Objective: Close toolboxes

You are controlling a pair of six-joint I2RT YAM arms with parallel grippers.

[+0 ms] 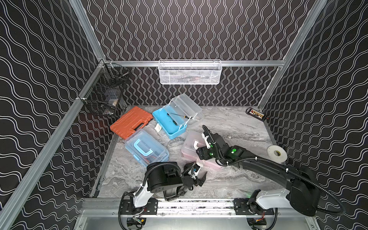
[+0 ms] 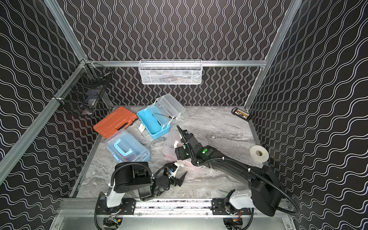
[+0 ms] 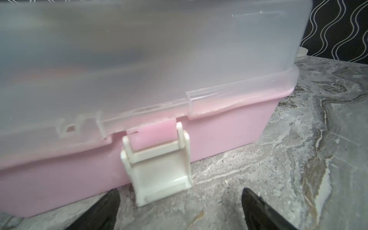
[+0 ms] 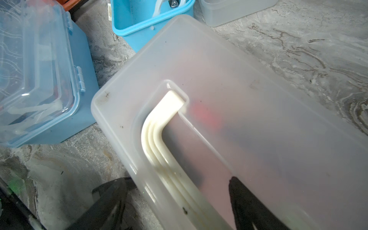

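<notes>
The pink toolbox [image 3: 226, 132] has its cloudy lid [image 4: 237, 95] lowered onto its base. On its front, a white latch [image 3: 159, 168] hangs below the lid's edge, tilted outward. My left gripper is open in front of that latch, its fingers apart and nothing between them. Over the lid, the right gripper has its fingers apart on either side of the white handle [image 4: 164, 153]; contact cannot be told. Farther back, a bright blue toolbox [image 1: 175, 135] stands with its clear lid [image 1: 187, 104] thrown back. A pale blue toolbox [image 1: 146, 147] at left has its lid down.
An orange case [image 1: 131, 120] lies at the left behind the pale blue box. A tape roll [image 1: 276, 154] and a small bit case [image 1: 255, 113] are at the right. The back right of the table is bare except for the small bit case. A white wire basket [image 1: 189, 72] hangs at the back.
</notes>
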